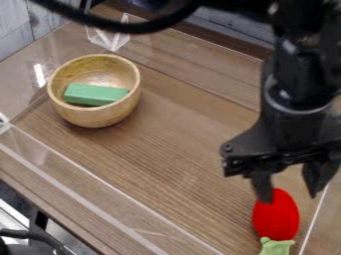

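My black gripper hangs at the right of the view, open, its fingertips over a red object with a pale green end that lies near the table's front right. At the left stands a wooden bowl with a green block inside it.
The middle of the wooden table is clear. A clear plastic piece is at the back left, and black cables lie at the lower left corner.
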